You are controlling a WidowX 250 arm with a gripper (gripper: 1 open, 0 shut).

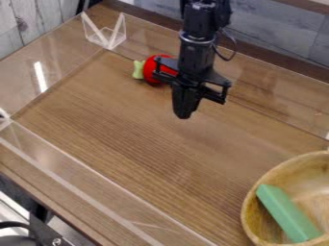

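My black gripper (183, 110) hangs over the upper middle of the wooden table (129, 163), shut, with nothing visible between its fingers. Just behind and left of it lies a red object (157, 67) with a pale green end, partly hidden by the arm. A yellow bowl (263, 227) at the lower right holds a green bar (287, 213).
A white wire-like frame (106, 31) stands at the back left. A grey wall runs along the back. The middle and left of the table are otherwise clear.
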